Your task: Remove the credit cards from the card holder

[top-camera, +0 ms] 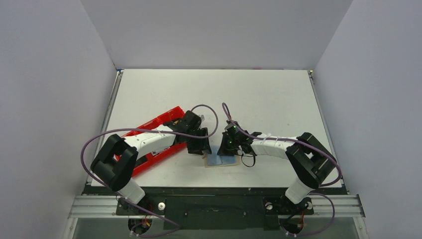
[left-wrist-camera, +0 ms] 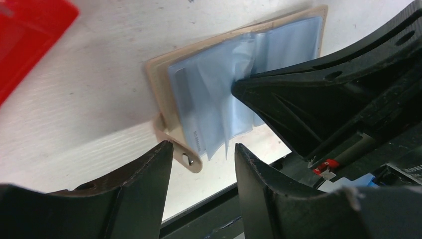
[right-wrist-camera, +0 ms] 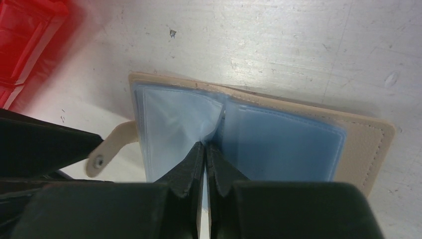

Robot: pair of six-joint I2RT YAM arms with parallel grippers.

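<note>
The beige card holder (top-camera: pixel 222 166) lies open on the table, its clear bluish sleeves (right-wrist-camera: pixel 283 139) facing up. A snap strap (left-wrist-camera: pixel 180 149) sticks out from its left end. My right gripper is shut at the middle of the holder, pinching the edge of a clear sleeve (left-wrist-camera: pixel 214 84) that is drawn up into a fold. Over the strap end, my left gripper stands part open, its fingers apart and nothing held between them. Whether cards sit inside the sleeves cannot be told.
A red tray (top-camera: pixel 149 162) with compartments stands on the left, partly under my left arm. Both grippers are close together above the holder. Behind them, the white table (top-camera: pixel 249 92) is bare.
</note>
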